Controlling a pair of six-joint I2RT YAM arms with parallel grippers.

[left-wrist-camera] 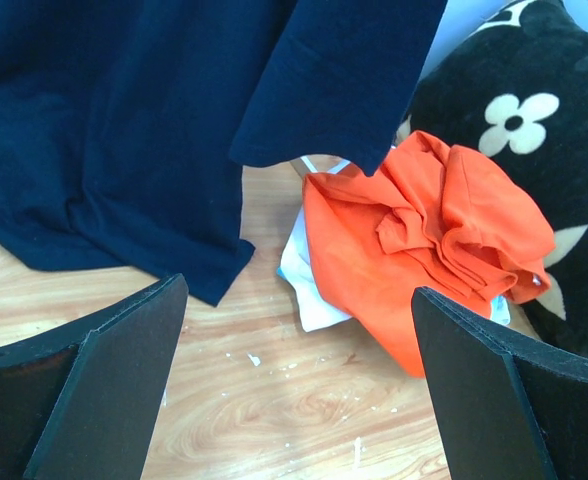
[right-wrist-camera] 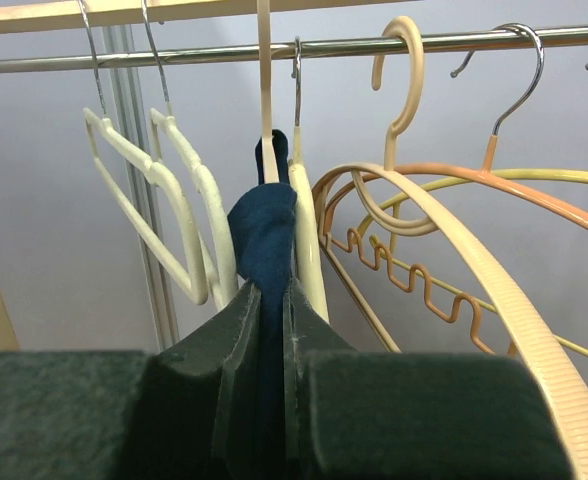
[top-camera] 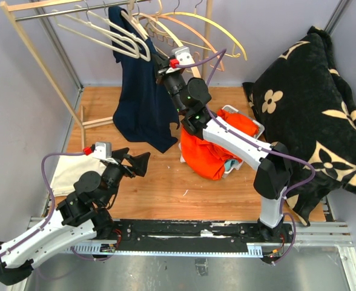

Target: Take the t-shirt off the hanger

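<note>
A dark navy t shirt (top-camera: 143, 100) hangs from the rack, its lower hem reaching down near the wooden floor. In the right wrist view its upper cloth (right-wrist-camera: 264, 225) bunches around a pale hanger (right-wrist-camera: 266, 90), whose lower part is hidden inside. My right gripper is shut on this dark cloth just below the hanger's neck. My left gripper stands open low at the front left, its fingers (left-wrist-camera: 124, 370) apart with nothing between them. From the left wrist view, the shirt's hem and sleeve (left-wrist-camera: 339, 80) hang ahead, clear of those fingers.
White hangers (right-wrist-camera: 199, 200) crowd the shirt's left side; beige, orange and yellow hangers (right-wrist-camera: 454, 205) fill the right. Orange cloth (top-camera: 205, 154) lies over a white basket, beside a dark floral cushion (top-camera: 317, 109). Bare floor (top-camera: 184, 194) spreads at the front.
</note>
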